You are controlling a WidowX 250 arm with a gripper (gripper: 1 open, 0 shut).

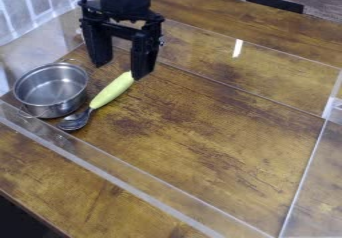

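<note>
My black gripper [122, 62] hangs over the upper left of the wooden table, open, its two dark fingers apart. Below it and toward the left lie a steel bowl [51, 86] and a spoon [75, 122] with a pale green handle, its head near the bowl. Whether anything lies directly under the gripper is hidden by its body.
The wooden table [221, 152] is clear across the middle and right. Transparent walls edge the work area at left, front and right. A white strip [238, 48] shows toward the back.
</note>
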